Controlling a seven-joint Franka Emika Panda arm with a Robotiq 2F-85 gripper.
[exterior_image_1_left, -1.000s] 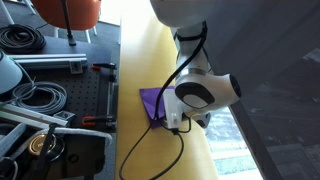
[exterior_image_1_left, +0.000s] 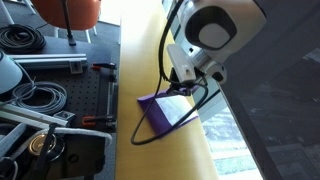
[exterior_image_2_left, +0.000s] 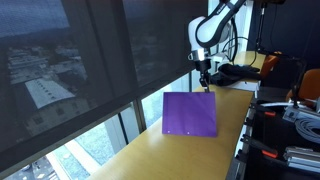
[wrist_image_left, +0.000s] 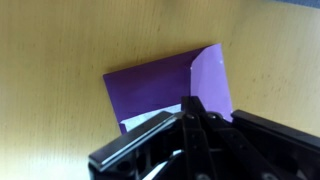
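Note:
A purple folder (wrist_image_left: 150, 85) lies on the wooden table with white paper (wrist_image_left: 150, 122) showing inside. One lighter purple cover (wrist_image_left: 211, 80) is raised, and in exterior view 2 this cover (exterior_image_2_left: 190, 115) stands up as a broad sheet. My gripper is shut at the cover's upper edge, which runs to the fingertips and seems pinched between them. From the side, the gripper (exterior_image_2_left: 206, 86) is at the sheet's top right corner, above the table. The arm hides part of the folder's lower side.
The wooden table (exterior_image_2_left: 130, 160) is clear around the folder. A window and dark blind (exterior_image_2_left: 90, 80) run along one side. A black cart (exterior_image_1_left: 85, 95) with cables and tools stands along the other, near an orange chair (exterior_image_1_left: 68, 12).
My gripper has risen and swung away from its low place over the folder. One purple cover has come up with it, and more white paper shows.

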